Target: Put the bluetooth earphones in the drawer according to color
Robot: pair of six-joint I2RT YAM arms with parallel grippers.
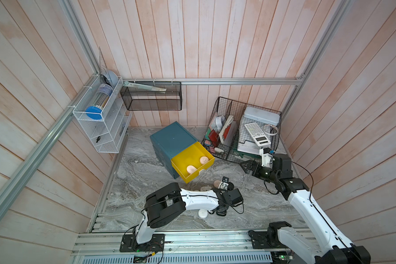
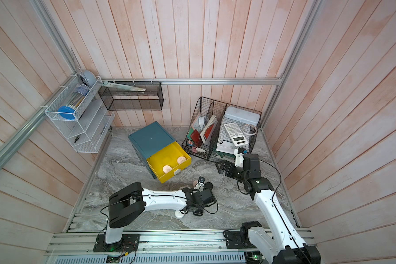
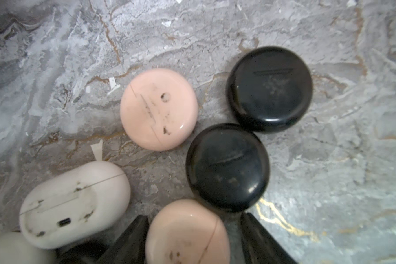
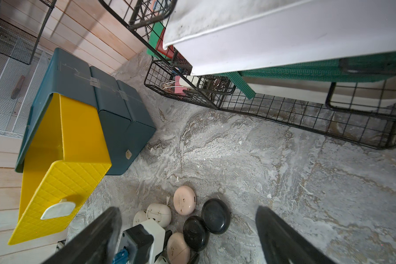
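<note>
Two pink round earphone cases lie in the open yellow drawer (image 1: 185,163) of the teal cabinet (image 1: 173,137). In the left wrist view, a pink case (image 3: 187,235) sits between the fingers of my part-open left gripper; whether they touch it cannot be told. Against that case rests a black case (image 3: 228,167), with a second black case (image 3: 270,89) beyond. Another pink case (image 3: 159,109) and a white case (image 3: 74,203) lie to the left, all on the marble top. My right gripper is open and empty, raised near the wire basket.
Black wire baskets (image 4: 294,121) holding a calculator (image 1: 257,133) and papers stand at the back right. White shelves (image 1: 105,127) hang on the left wall. A white case (image 1: 202,213) lies just in front of the left arm. Bare marble spreads below the right gripper.
</note>
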